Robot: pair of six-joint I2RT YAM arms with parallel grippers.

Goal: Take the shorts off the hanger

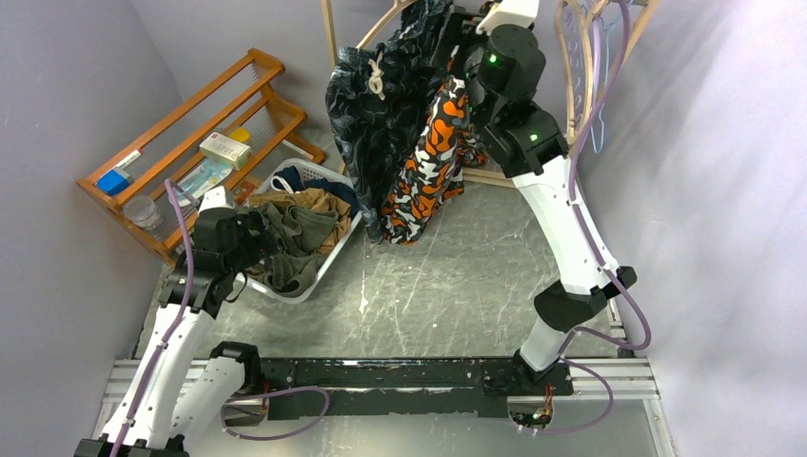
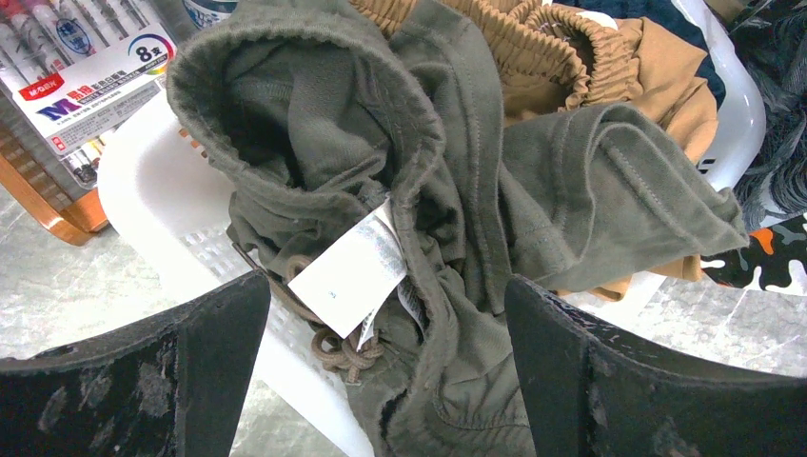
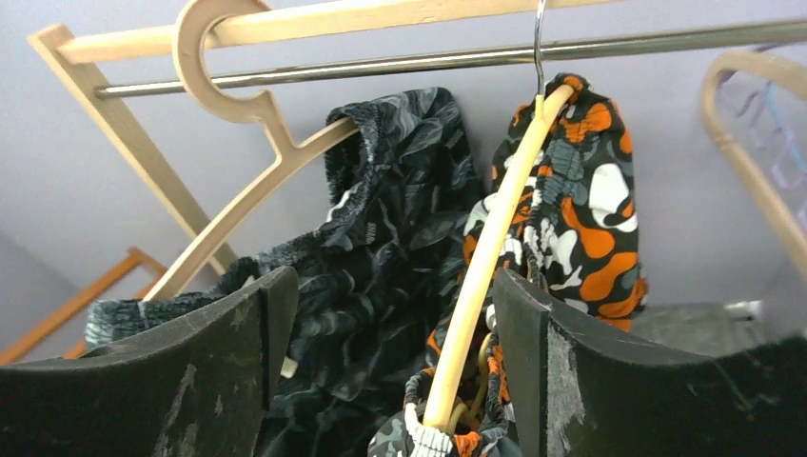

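Orange-and-black camouflage shorts [image 1: 433,162] [image 3: 595,228] hang over a yellow hanger [image 3: 490,238] hooked on the rack's metal rail. Dark patterned shorts [image 1: 381,133] [image 3: 381,209] hang on a wooden hanger [image 3: 238,209] to their left. My right gripper is open in front of both, the yellow hanger and camouflage fabric between or just beyond its fingers; nothing is clearly gripped. My left gripper hangs open over a white laundry basket [image 2: 181,219] full of olive and tan clothes.
A wooden shelf [image 1: 133,171] with boxes stands left of the basket. Empty hangers [image 1: 590,67] are at the rack's right. The grey floor [image 1: 447,295] in front of the rack is clear. Walls bound both sides.
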